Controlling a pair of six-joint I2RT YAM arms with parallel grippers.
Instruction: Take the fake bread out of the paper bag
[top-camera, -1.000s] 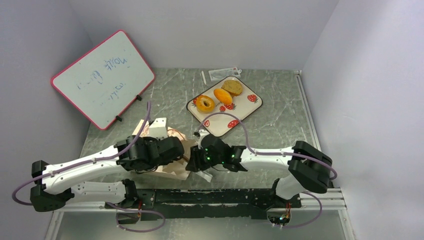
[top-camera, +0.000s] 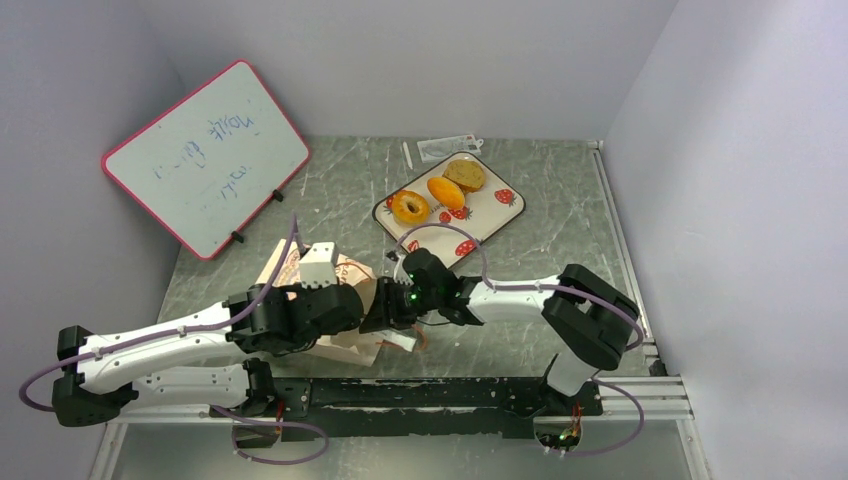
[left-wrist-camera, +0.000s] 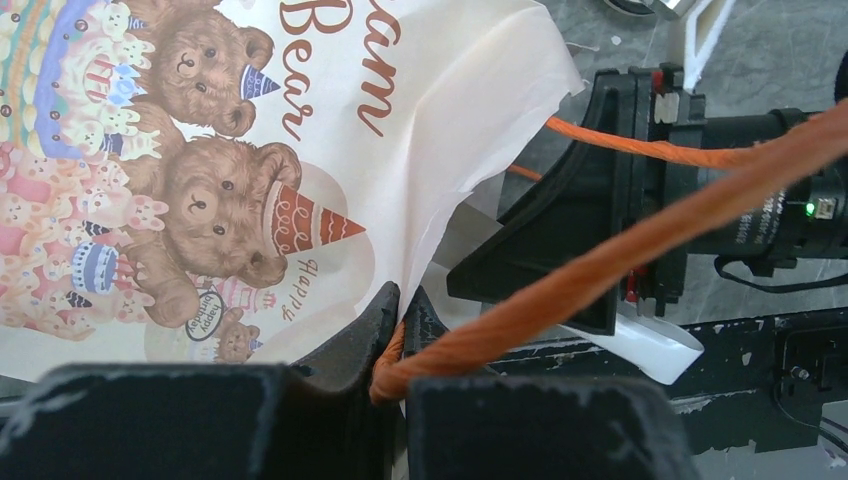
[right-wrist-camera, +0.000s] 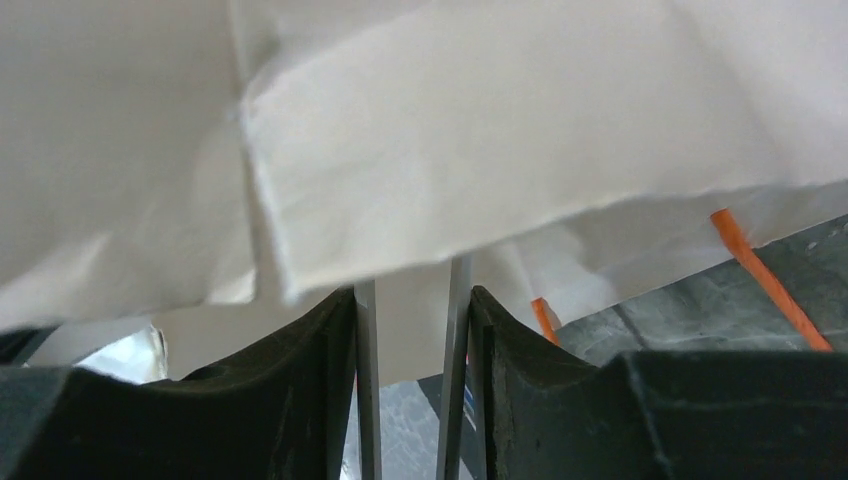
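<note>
The paper bag (left-wrist-camera: 330, 150), pale with printed bears and orange cord handles (left-wrist-camera: 620, 245), lies on its side; its mouth faces right in the top view. My left gripper is shut on the bag's rim and the handle's base. At the mouth, my right gripper stands partly open, its fingers (right-wrist-camera: 315, 380) apart with no bread between them. White paper hangs close in front of them. Fake breads lie on a tray: a ring-shaped one (top-camera: 410, 207), an oval one (top-camera: 446, 193) and a slice (top-camera: 465, 175). The bag's inside is hidden.
The strawberry-patterned tray (top-camera: 482, 222) stands behind the right arm. A whiteboard (top-camera: 207, 160) leans at the back left. A pen (top-camera: 407, 155) and a clear packet (top-camera: 449, 148) lie behind the tray. The right part of the table (top-camera: 560, 200) is clear.
My right gripper has moved left to the bag's mouth, with its arm drawn inward. The left arm has shifted slightly down and left. The tray and its breads have not moved.
</note>
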